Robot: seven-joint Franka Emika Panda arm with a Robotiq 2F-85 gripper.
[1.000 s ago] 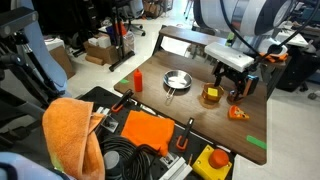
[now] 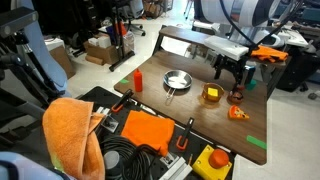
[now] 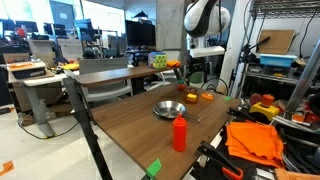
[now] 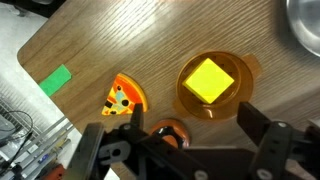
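A yellow block (image 4: 208, 81) rests inside a small amber dish (image 4: 246, 96) with two handles on the wooden table. My open gripper is above the table, with its dark fingers (image 4: 257, 126) spread wide and nothing between them. In the wrist view the dish lies just beyond the gap between the fingers. Exterior view 1 shows the gripper (image 2: 228, 72) behind and above the dish (image 2: 211, 93). A toy pizza slice (image 4: 123, 95) lies beside the dish. Next to it, a round reddish-brown thing (image 4: 170, 130) is partly hidden by the gripper.
A silver pan (image 2: 177, 79) with a handle and a red bottle (image 2: 138, 80) stand toward the table's left in exterior view 1. A green piece (image 2: 256, 141) lies near the right corner. Bare table (image 2: 190, 108) spreads in front of the dish.
The arm has shifted slightly, showing more of the orange cloth behind it at the right in exterior view 1. The dish, block, pizza slice and pan have not visibly moved.
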